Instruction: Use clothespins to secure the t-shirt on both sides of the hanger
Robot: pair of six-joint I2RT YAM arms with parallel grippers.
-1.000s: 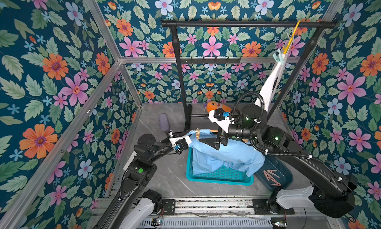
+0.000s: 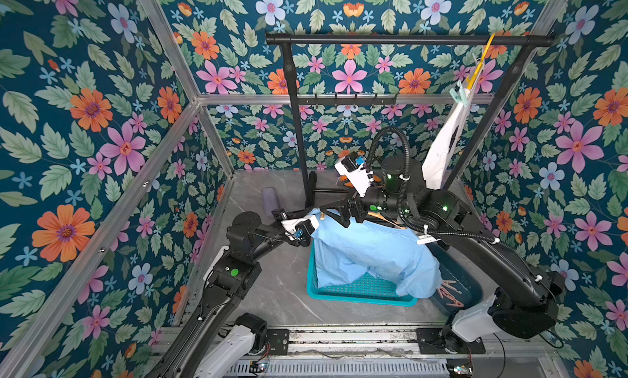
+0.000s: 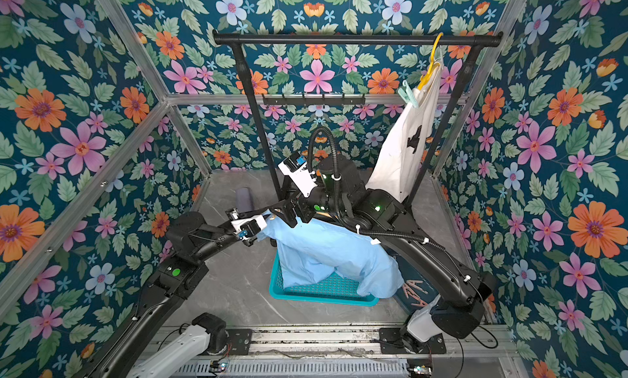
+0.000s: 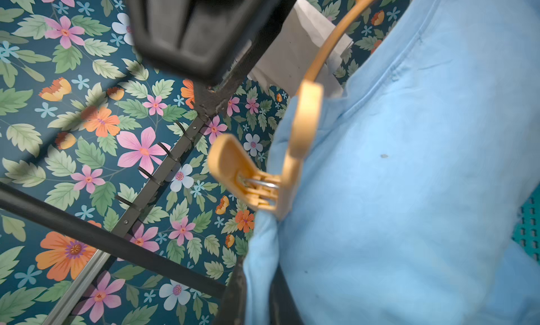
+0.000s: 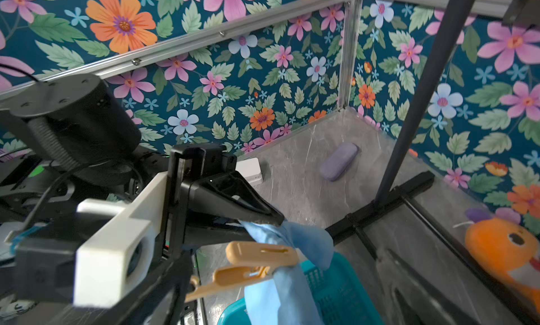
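The light blue t-shirt drapes over the teal basket, and my left gripper is shut on a fold of it. An orange clothespin is clipped on the fabric just above those fingers, beside an orange hanger along the collar. My right gripper stands open around the clothespin and fabric at close range, beside the left gripper. A white garment hangs from the rack on a yellow hanger with a mint clothespin.
The dark bin with pink clothespins lies right of the basket, partly under my right arm. The black rack stands behind. A purple case and an orange plush toy lie on the table.
My left gripper has shifted slightly, still holding the blue fabric.
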